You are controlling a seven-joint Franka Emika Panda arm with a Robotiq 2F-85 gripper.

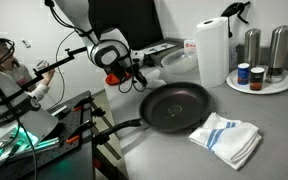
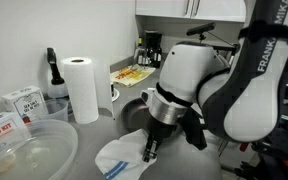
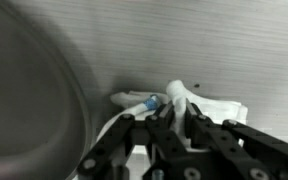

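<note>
Beyond the frying pan, a white cloth (image 1: 152, 78) lies bunched beside my gripper (image 1: 134, 83). In the wrist view the gripper is shut on this cloth (image 3: 177, 93); a fold rises between the fingers, and a bluish stripe shows on their left. From the other side, the cloth (image 2: 120, 158) spreads over the counter from the gripper (image 2: 150, 152), with a little blue on it. The fingertips are partly covered by cloth. A second white cloth with blue stripes (image 1: 223, 140) lies folded at the front right, away from the gripper.
The dark frying pan (image 1: 176, 107) stands close by, its handle toward the arm's base side. Behind are a clear bowl (image 1: 181, 64), a paper towel roll (image 1: 213, 55) and a plate (image 1: 276, 86) with jars and grinders. Boxes (image 2: 24, 101) stand near the bowl.
</note>
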